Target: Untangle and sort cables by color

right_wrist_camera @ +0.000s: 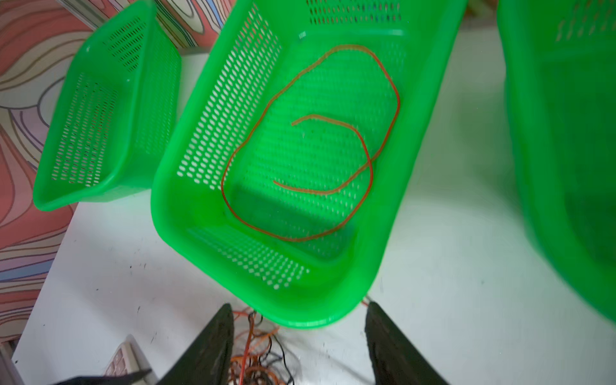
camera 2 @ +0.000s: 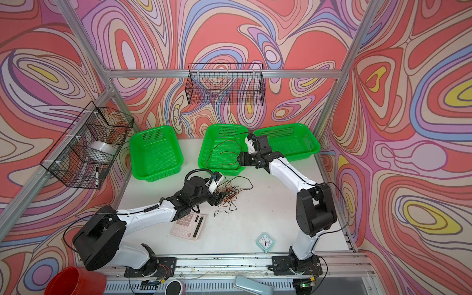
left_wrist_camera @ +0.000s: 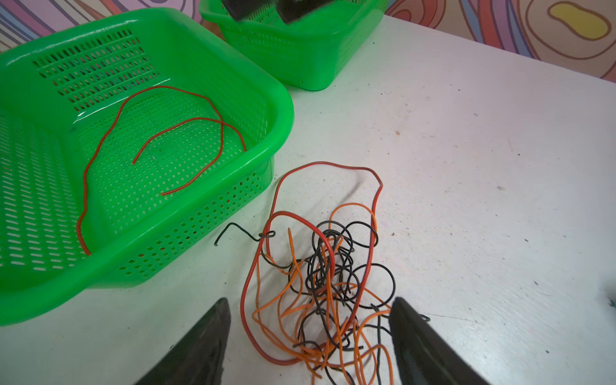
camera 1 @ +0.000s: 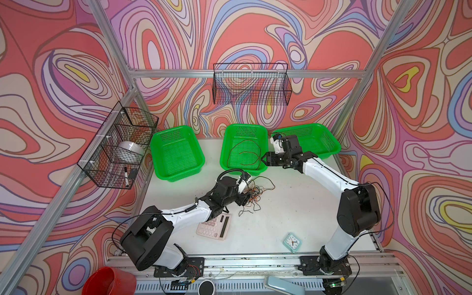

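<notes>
On the table in front of the middle basket lies a tangle of red, orange and black cables (left_wrist_camera: 333,282). My left gripper is over the near side of this tangle, its fingers spread apart, and I see no cable clamped between them. A red cable (left_wrist_camera: 96,150) rests in loops on the floor of the middle green basket (left_wrist_camera: 186,211). At that basket's right edge my right gripper stands open and empty. The left green basket (camera 1: 177,153) and the right green basket (camera 1: 322,140) show no cables in their visible parts.
A pink calculator (camera 1: 214,226) lies under the left arm. Near the front edge stands a small clock (camera 1: 292,242). The table right of the tangle is free. Wire racks (camera 1: 251,87) hang above the back.
</notes>
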